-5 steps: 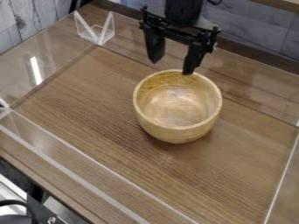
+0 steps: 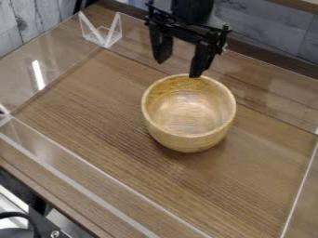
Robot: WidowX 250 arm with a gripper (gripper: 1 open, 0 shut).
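Note:
My black gripper hangs at the top centre of the camera view, above and behind a round cream-yellow bowl. Its two fingers point down and stand well apart, open, with nothing seen between them. The bowl sits upright on the wooden table, and its visible inside is empty.
A white wire-like object stands at the back left. A dark object is cut off at the lower left corner. The table is clear to the left, right and front of the bowl.
The gripper has shifted a little to the left over the last second, staying behind the bowl. The bowl has not visibly moved.

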